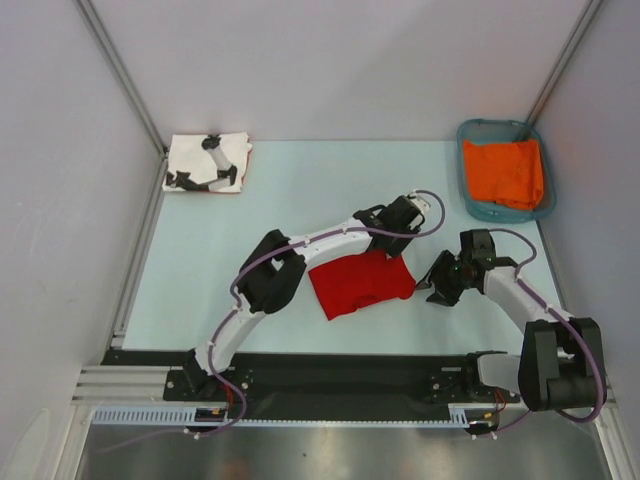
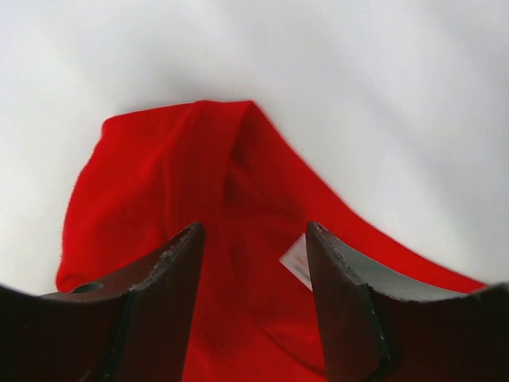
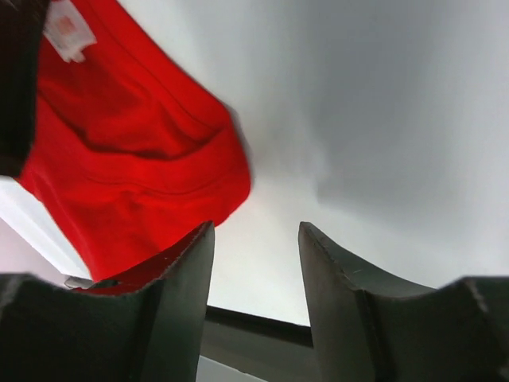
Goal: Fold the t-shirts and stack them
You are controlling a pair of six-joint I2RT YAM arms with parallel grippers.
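Note:
A red t-shirt (image 1: 350, 288) lies bunched near the middle of the table, its far right side covered by my left arm in the top view. In the left wrist view my left gripper hovers over the red cloth with its fingers apart; a white tag shows beside one finger. My right gripper is open too, off the shirt's right corner, with bare table between its fingers. An orange folded shirt (image 1: 503, 172) lies in the blue basket (image 1: 487, 211) at the far right. A white and black shirt (image 1: 190, 156) rests folded at the far left.
Both arms come close together at the shirt's right side. Bare white table (image 1: 240, 230) stretches left of and behind the red shirt. The table's front edge borders a dark strip (image 1: 330, 368).

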